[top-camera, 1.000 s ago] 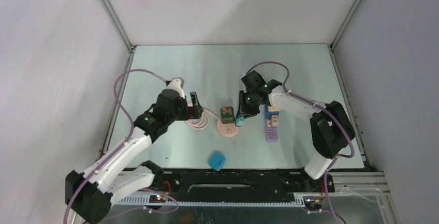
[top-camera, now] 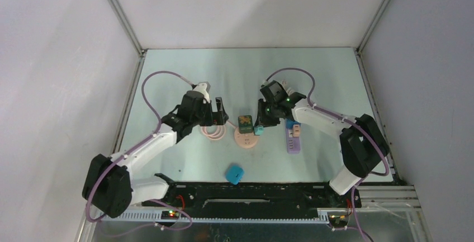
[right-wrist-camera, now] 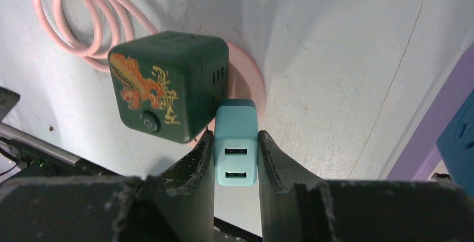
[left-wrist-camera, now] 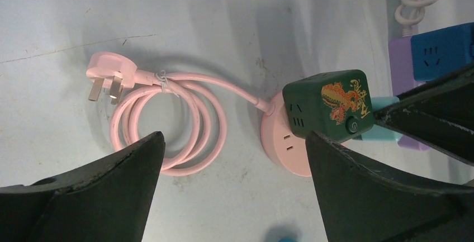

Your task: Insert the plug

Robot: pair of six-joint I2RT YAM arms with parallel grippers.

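My right gripper is shut on a small teal block (right-wrist-camera: pixel 237 116) with slots, at the round pink socket base (right-wrist-camera: pixel 251 80), right beside a dark green block (right-wrist-camera: pixel 167 80) with a gold dragon print. Whether the teal block's pins are in the base is hidden. My left gripper stands open above the table, left of the base, with nothing between its fingers. A pink plug (left-wrist-camera: pixel 112 66) with flat prongs and a coiled cable (left-wrist-camera: pixel 193 124) lies below it, joined to the base.
A purple power strip (top-camera: pixel 293 146) with blue and tan blocks (top-camera: pixel 296 130) lies to the right, its white cord behind. A blue block (top-camera: pixel 235 173) lies at the front. The back of the table is clear.
My left gripper has moved right toward the pink base and green block. The right gripper has shifted only slightly, staying by the teal block.
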